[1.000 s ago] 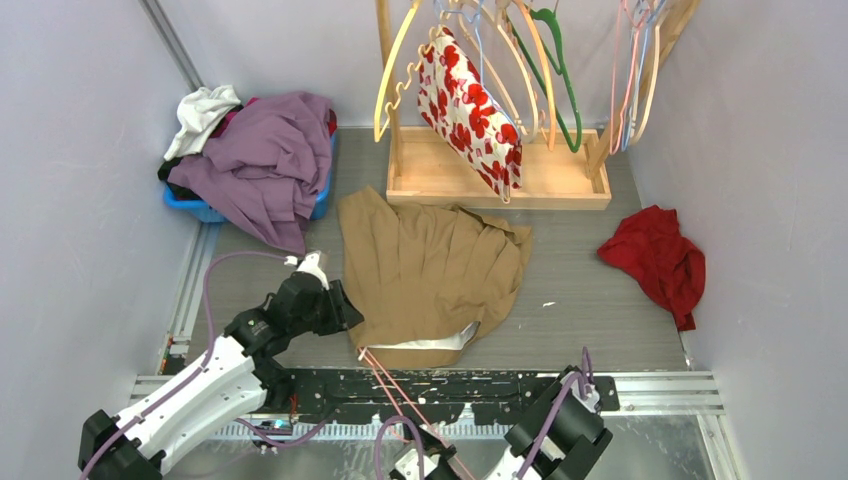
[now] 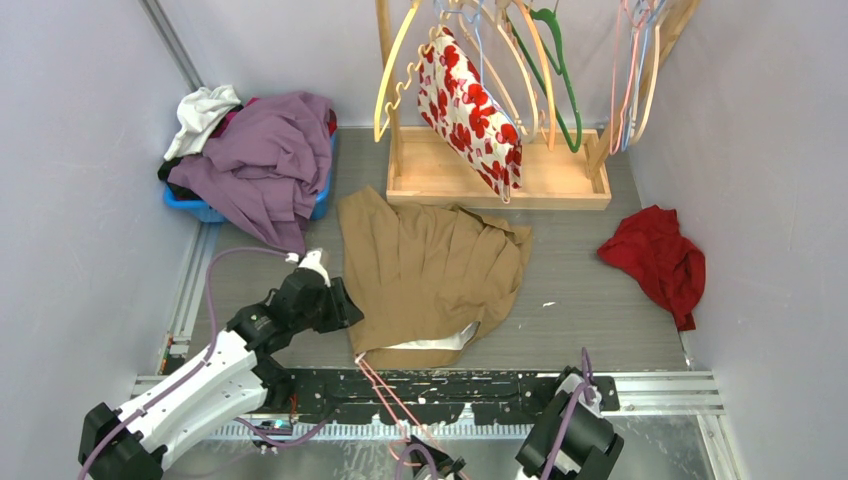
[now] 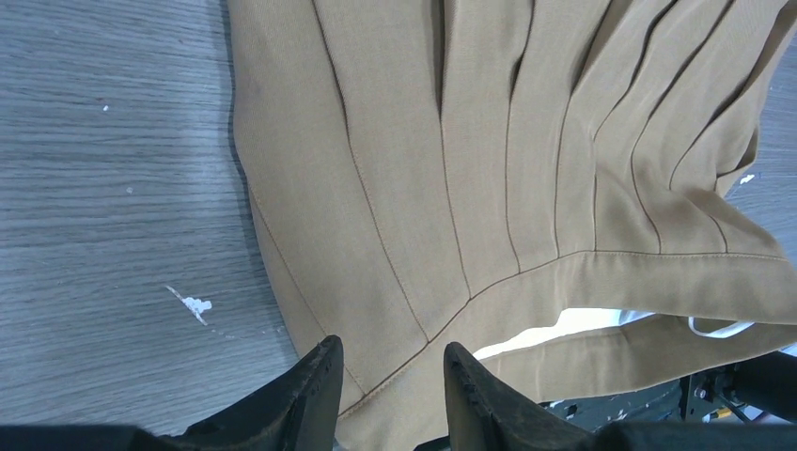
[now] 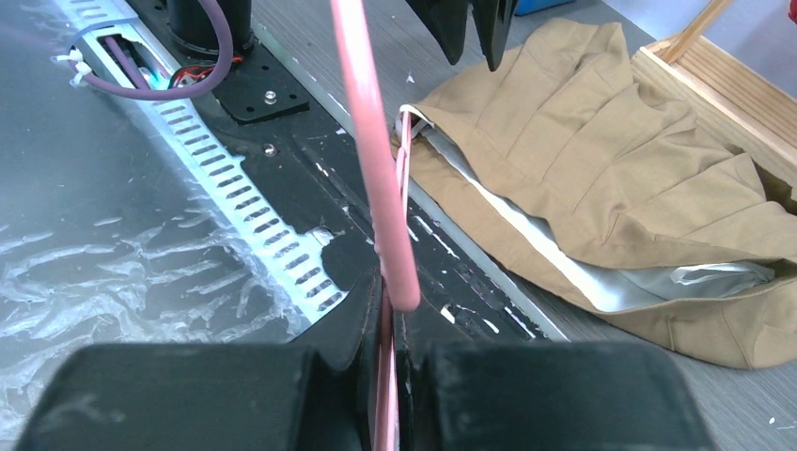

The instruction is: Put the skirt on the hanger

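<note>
The tan pleated skirt (image 2: 430, 265) lies flat on the grey floor, its waistband toward the front edge and gaping, with white lining showing. My right gripper is shut on a pink hanger (image 4: 371, 141). The hanger's far end reaches the left corner of the waist opening; how deep it sits inside cannot be told. Above the left edge of the skirt, my left gripper is part open, its fingers (image 3: 315, 381) apart over the waistband corner. No cloth is visibly pinched between them.
A wooden rack (image 2: 500, 195) at the back carries several hangers and a red-flowered white garment (image 2: 468, 110). A blue basket (image 2: 200, 210) of clothes stands at the back left. Red cloth (image 2: 655, 262) lies to the right.
The right arm has shifted slightly toward the front, drawing the pink hanger's far end a little back at the waistband corner. The left arm and skirt look nearly unchanged.
</note>
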